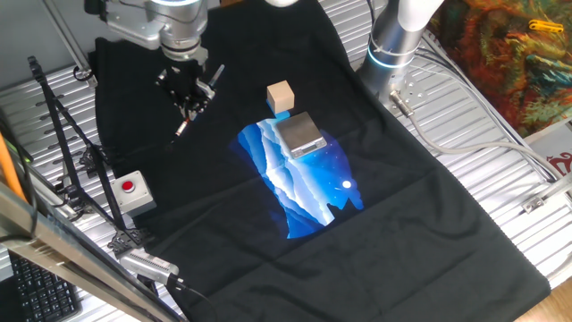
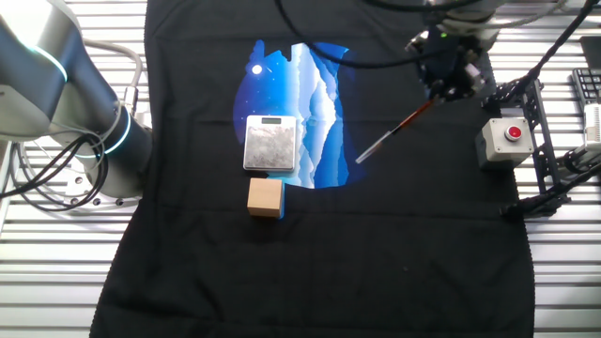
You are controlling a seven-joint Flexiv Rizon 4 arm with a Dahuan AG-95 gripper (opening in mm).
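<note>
My gripper (image 1: 191, 98) hangs over the upper left of the black cloth in exterior view 1, and at the upper right in exterior view 2. It looks shut on a slim stick-like tool (image 2: 409, 119) with an orange-brown shaft and a pale end. The tool slants down and away from the fingers, its pale end free above the cloth and clear of other things. A tan block (image 1: 281, 97) sits beside a small silver scale (image 1: 301, 134). The scale rests on a blue-and-white mountain picture (image 2: 321, 131). Finger contact on the tool is too dark to make out in detail.
A grey box with a red button (image 1: 133, 192) stands at the cloth's edge, next to a black frame (image 2: 539, 141). The arm's base (image 1: 390, 58) is on the opposite side. Much of the black cloth (image 2: 376, 272) is bare.
</note>
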